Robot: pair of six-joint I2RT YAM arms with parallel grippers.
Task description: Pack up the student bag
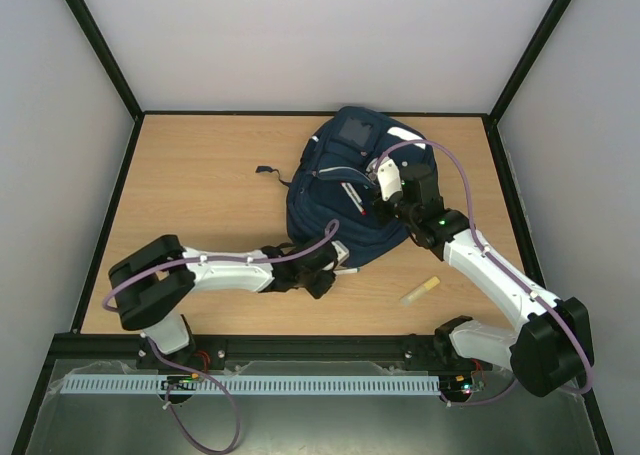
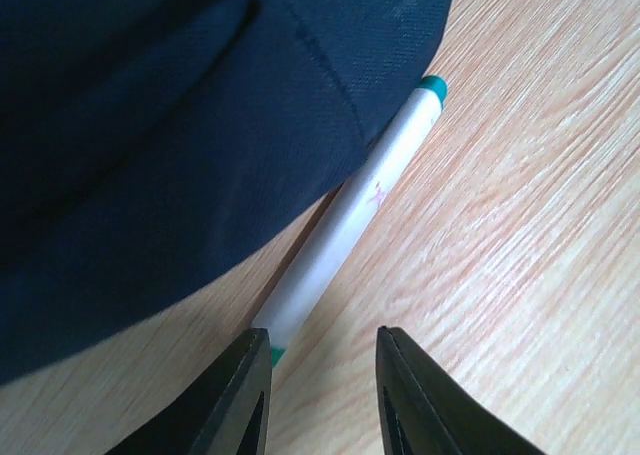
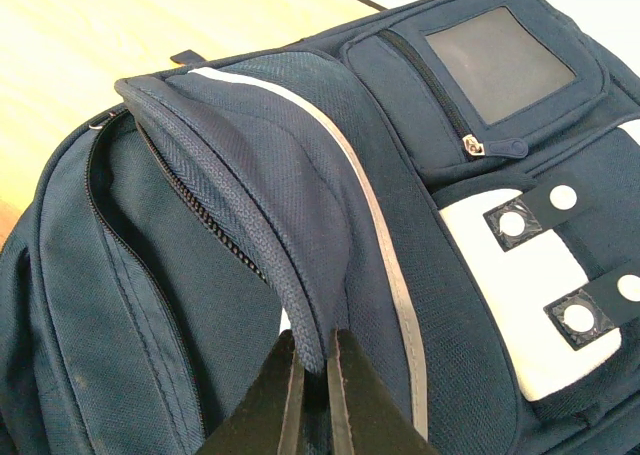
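Note:
The navy backpack (image 1: 350, 215) lies on the table, its front pocket unzipped. My right gripper is shut on the pocket's folded edge, holding the flap (image 3: 250, 185) up. In the left wrist view a white marker (image 2: 340, 225) with teal ends lies on the wood beside the bag's fabric (image 2: 160, 125). My left gripper stands open just over the table at the marker's near end, nothing between its fingers. In the top view pencil-like items (image 1: 354, 197) show in the bag's pocket.
A yellow cylindrical item (image 1: 420, 290) lies on the table at the front right. The table (image 1: 190, 175) is bare at the left and back left. Dark frame rails border it.

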